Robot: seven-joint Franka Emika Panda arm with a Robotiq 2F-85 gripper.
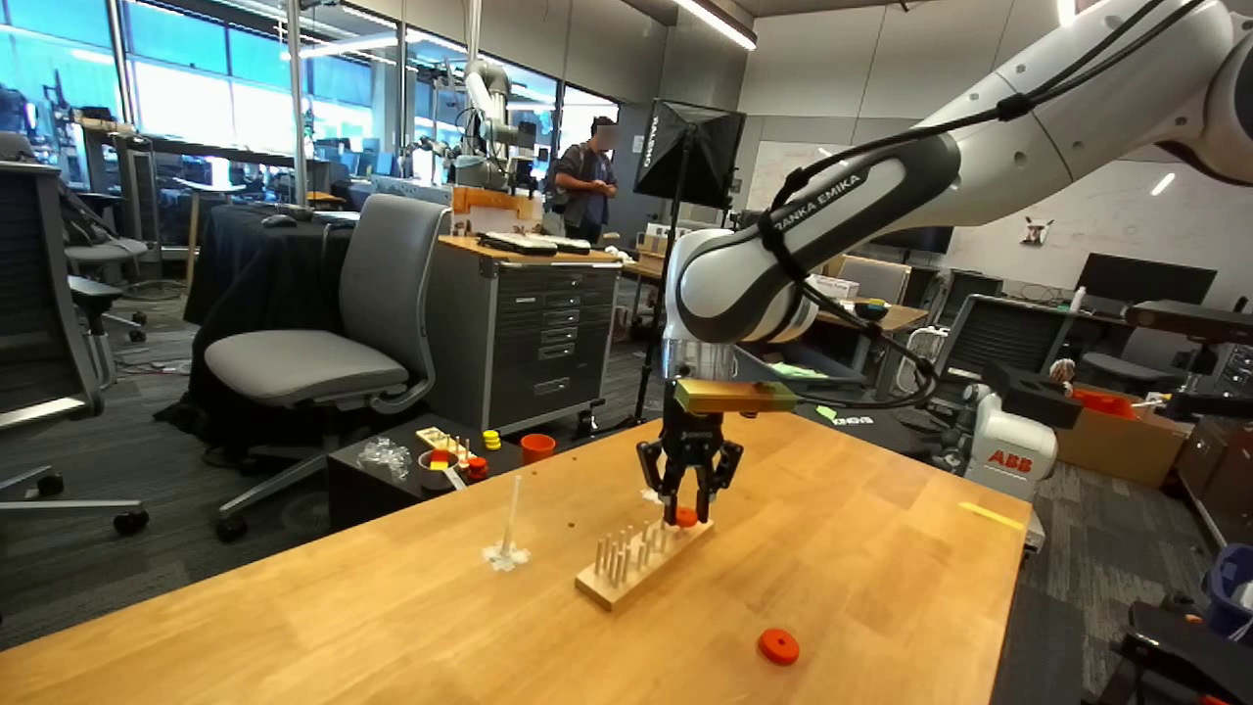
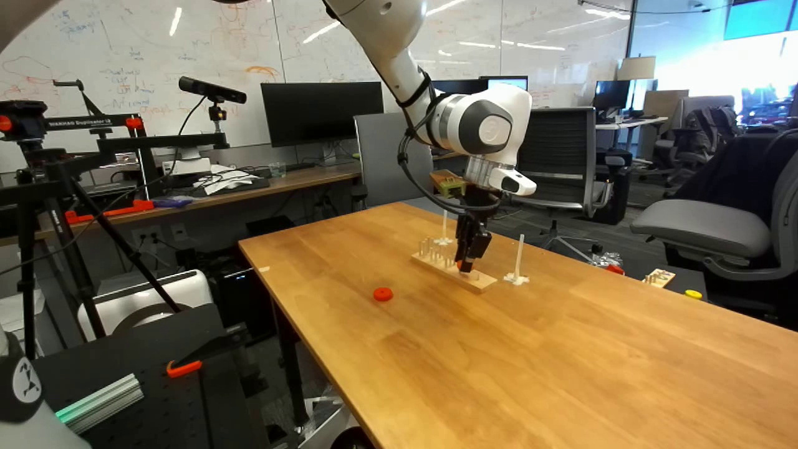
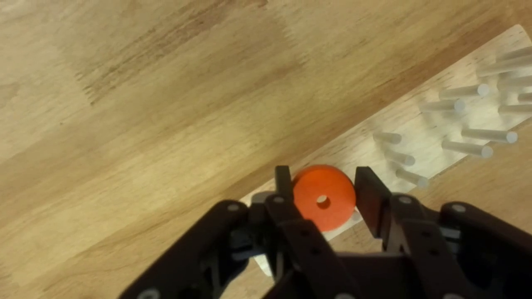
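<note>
Between its two fingers my gripper is shut on a red disc (image 3: 319, 194) with a round hole in its middle. In the wrist view this disc lies over the bare-looking end of the wooden peg board (image 3: 361, 137). Whether a peg sits beneath it is hidden. Several upright pegs (image 3: 464, 91) stand in groups along the rest of the board. From exterior view 1 the gripper (image 1: 686, 517) points straight down at the board's far end, the red disc low between its fingers. A second red disc (image 1: 778, 645) lies flat on the table, apart from the board.
Two pale upright rods, one (image 1: 510, 517) left of the board and another (image 2: 444, 226) behind it, on the same side, are fixed to the wooden table (image 2: 568, 359). Much of the tabletop is clear. A black side table beyond the edge holds a red cup (image 1: 536, 447).
</note>
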